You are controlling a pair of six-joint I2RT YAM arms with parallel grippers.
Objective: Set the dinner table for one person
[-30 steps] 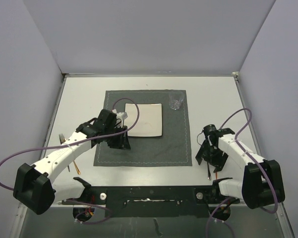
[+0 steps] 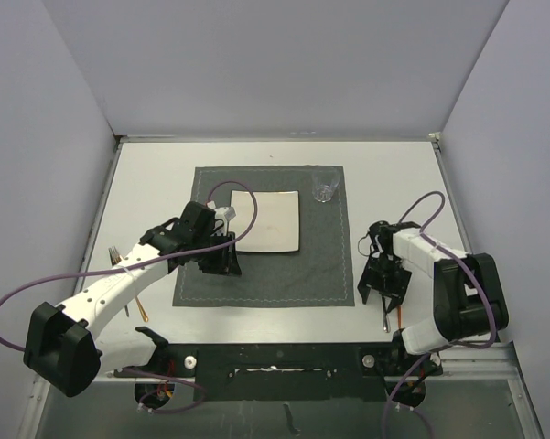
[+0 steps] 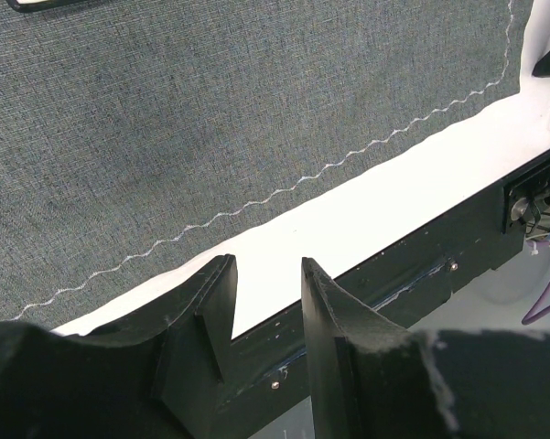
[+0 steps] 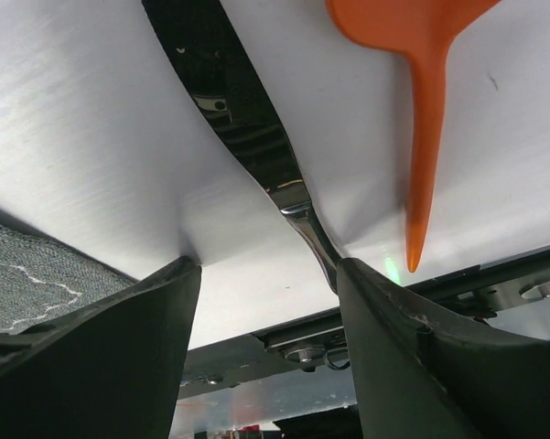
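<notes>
A grey placemat (image 2: 284, 283) holds a square cream plate (image 2: 265, 219) and a clear glass (image 2: 326, 183) at its back right. My right gripper is lowered to the white table over a knife (image 4: 238, 119), its fingers apart on either side near the handle's metal end, beside an orange utensil (image 4: 425, 137). My left gripper hangs over the placemat's front area, fingers apart, nothing between them.
At the far left lie forks (image 2: 115, 258) and an orange-handled utensil (image 2: 141, 309), partly behind the left arm. A dark rail (image 2: 275, 357) runs along the table's front edge. The table's back is clear.
My right arm has shifted slightly toward the back of the table over the utensils. The left arm has stayed in place.
</notes>
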